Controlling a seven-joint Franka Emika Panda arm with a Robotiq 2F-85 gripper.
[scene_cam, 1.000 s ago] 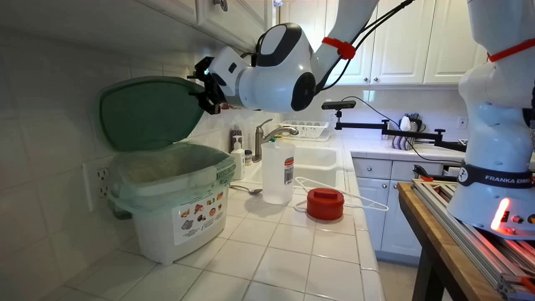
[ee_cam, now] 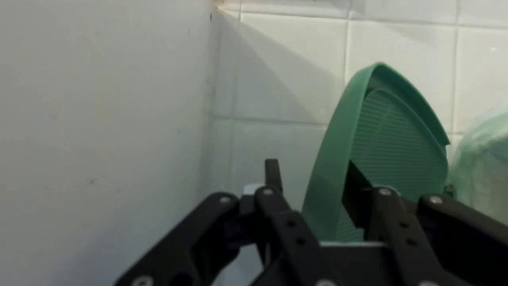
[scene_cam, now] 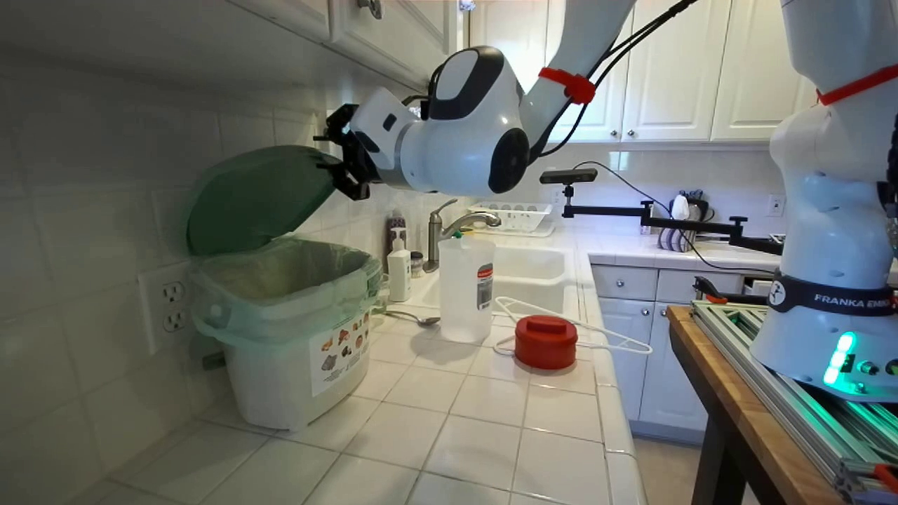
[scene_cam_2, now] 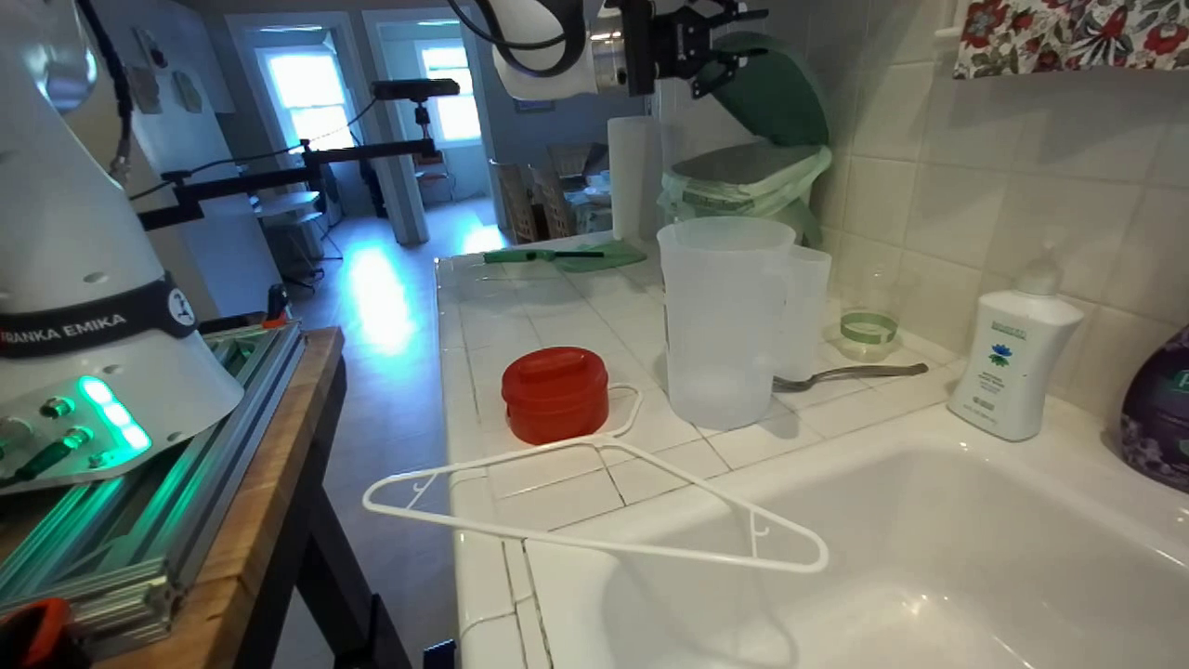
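Note:
The white countertop bin has its green lid raised and tilted back on its hinge. A pale green liner bag covers the bin's rim. At the lid's free edge is my gripper. In the wrist view the edge of the lid lies between the two fingers of my gripper: one finger is outside it, the other inside. The fingers are shut on this edge. Exterior view 2 shows the gripper beside the lid.
A clear plastic pitcher, a red lidded container and a white hanger sit near the sink. Cabinets overhang the lid. The wall is close behind. Counter tiles in front of the bin are clear.
The lid has swung to a narrower angle to the camera, and the bin has turned and shifted slightly back. My gripper has dropped a little. The base light went from red to green.

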